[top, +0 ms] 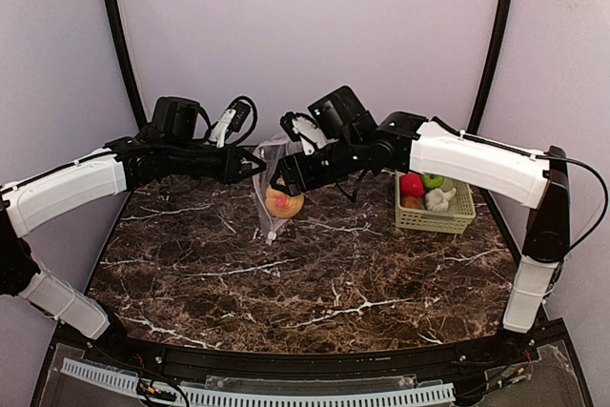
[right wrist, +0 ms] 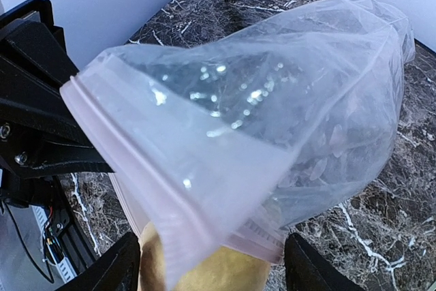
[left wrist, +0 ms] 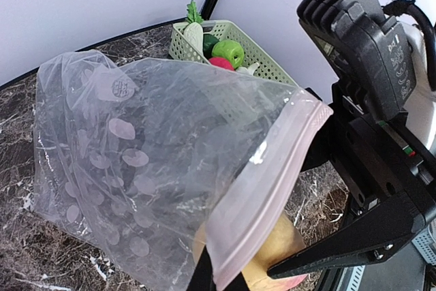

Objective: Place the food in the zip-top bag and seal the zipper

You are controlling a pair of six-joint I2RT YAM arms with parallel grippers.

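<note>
A clear zip bag (left wrist: 129, 155) with a pink zipper strip hangs from my left gripper (top: 252, 167), which is shut on the zipper edge near its mouth, as the left wrist view shows. A round yellow-pink fruit (top: 284, 199), looking like a peach or onion, is at the bag's mouth, under my right gripper (top: 286, 178). In the right wrist view the fruit (right wrist: 197, 270) sits between the right fingers, partly behind the bag's zipper.
A green basket (top: 434, 220) holding a red item, a green apple (left wrist: 227, 54), garlic and other produce stands at the right. The front of the marble table (top: 315, 302) is clear.
</note>
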